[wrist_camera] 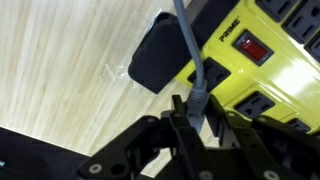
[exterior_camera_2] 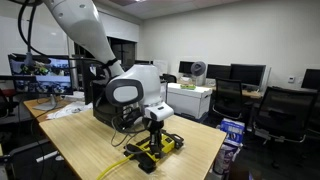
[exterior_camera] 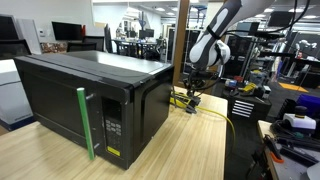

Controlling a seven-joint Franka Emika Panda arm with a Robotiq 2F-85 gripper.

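A yellow power strip (wrist_camera: 262, 60) with black outlets and a red switch fills the right side of the wrist view. It also lies on the wooden table in exterior view 2 (exterior_camera_2: 164, 146). Over its near edge, my gripper is shut on the end of a grey cable (wrist_camera: 190, 45), which runs up out of the wrist view. The strip's own black end piece is at its left side. The gripper hides the cable's tip, so whether it meets an outlet cannot be seen. In exterior view 2 the gripper (exterior_camera_2: 153, 137) points down at the strip.
A large black microwave (exterior_camera: 95, 95) stands on the table and takes up much of exterior view 1. The strip's yellow cord (exterior_camera: 222, 113) curves toward the table edge. Bare wood (exterior_camera_2: 90, 140) lies left of the arm.
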